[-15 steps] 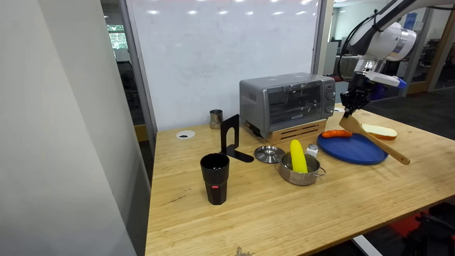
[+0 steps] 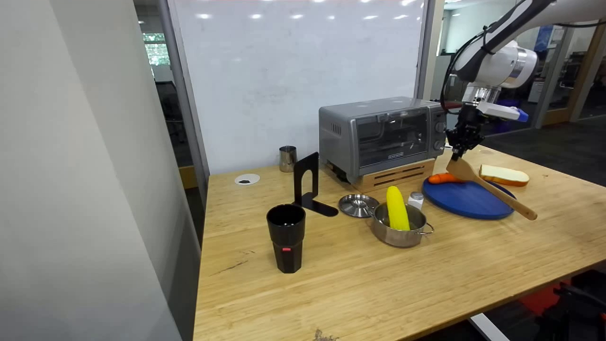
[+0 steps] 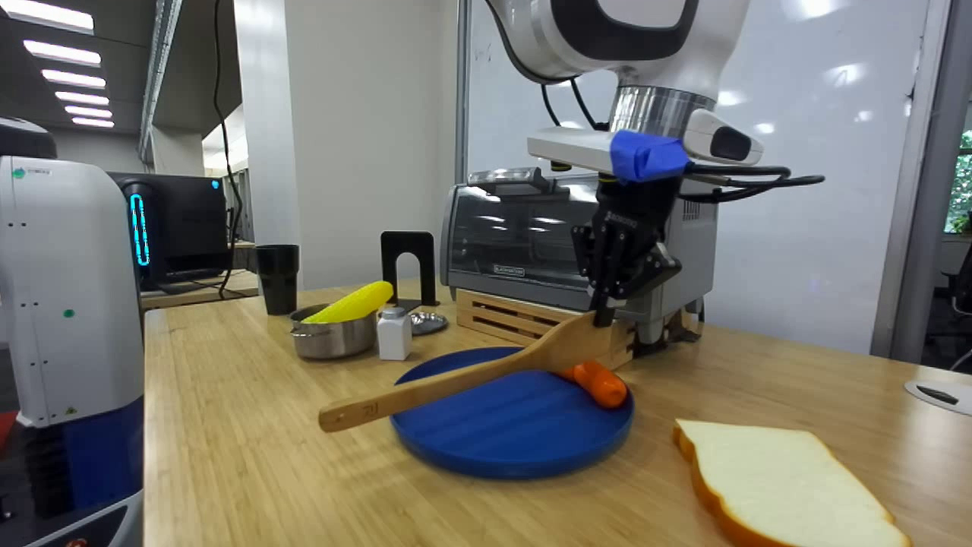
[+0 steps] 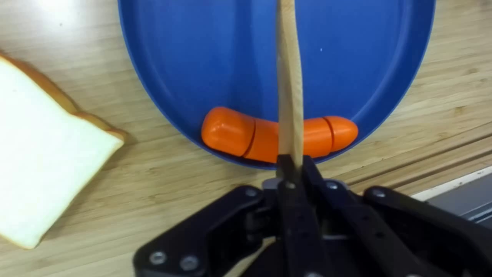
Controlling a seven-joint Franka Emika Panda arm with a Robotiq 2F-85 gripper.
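My gripper is shut on the broad end of a wooden spatula point(image 3: 437, 384), whose handle stretches out across the blue plate point(image 3: 510, 437). In exterior view 1 the spatula point(image 2: 493, 190) slants down to the right, its handle tip past the plate's edge. An orange carrot point(image 4: 230, 131) lies on the plate along its rim. The spatula crosses over the carrot in the wrist view and hides its middle. Whether the spatula touches the plate or the carrot, I cannot tell.
A bread slice point(image 3: 784, 474) lies beside the plate. The toaster oven point(image 2: 392, 136) stands close to the arm on a wooden rack. A pot point(image 2: 400, 233) holding a yellow corn-like piece point(image 2: 397, 209), a white shaker point(image 3: 394, 334) and a black cup point(image 2: 287, 238) are farther off. The front table area is clear.
In exterior view 1 my arm and the spatula have shifted slightly left, toward the oven, and now cover part of the carrot. The plate, carrot and bread stay in place.
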